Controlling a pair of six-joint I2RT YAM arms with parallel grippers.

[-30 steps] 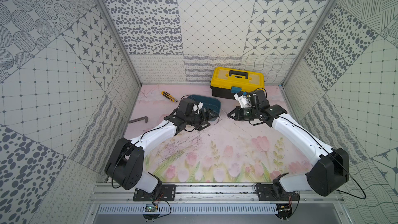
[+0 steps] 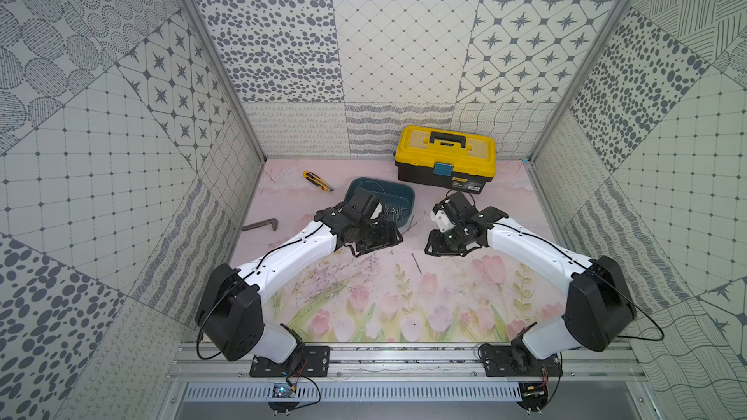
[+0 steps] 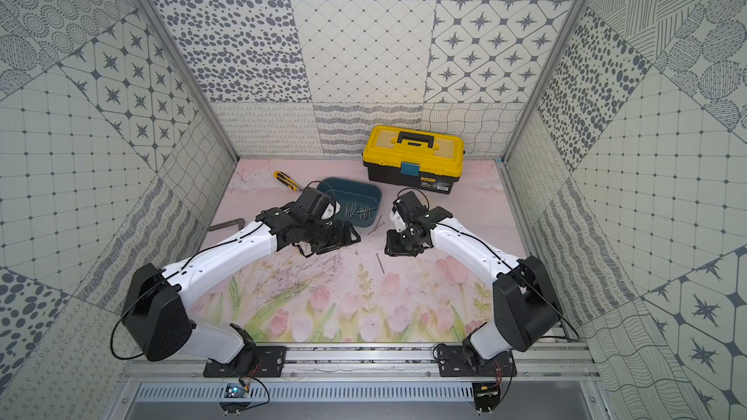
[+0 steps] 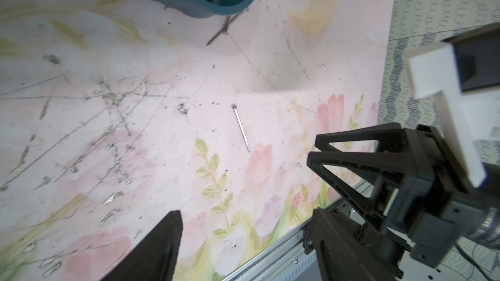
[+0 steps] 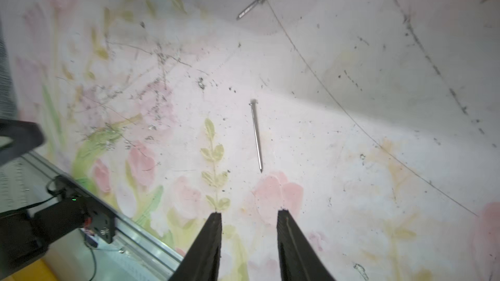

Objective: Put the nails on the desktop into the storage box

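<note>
A lone nail (image 4: pixel 241 127) lies on the desktop (image 2: pixel 435 295) in front of the teal box (image 3: pixel 369 190), which holds several nails (image 2: pixel 393 212). Crossed nails (image 4: pixel 224 31) lie just outside the box's front edge. My left gripper (image 2: pixel 389 239) is near the box's front; in its wrist view only the dark finger edges show at the bottom, so what lies between them cannot be told. My right gripper stands open above the table, just in front of the lone nail as seen in its wrist view, with nothing between its fingers.
A yellow and black toolbox (image 2: pixel 445 151) stands at the back right. A utility knife (image 2: pixel 316 181) lies left of the box, and a dark bent tool (image 2: pixel 260 225) at the far left. The front of the table is clear.
My right gripper has moved toward the front and a little left. On the way, its fingers let go of the lone nail, which dropped onto the desktop. My left gripper has shifted slightly. The lone nail now shows in front of the box.
</note>
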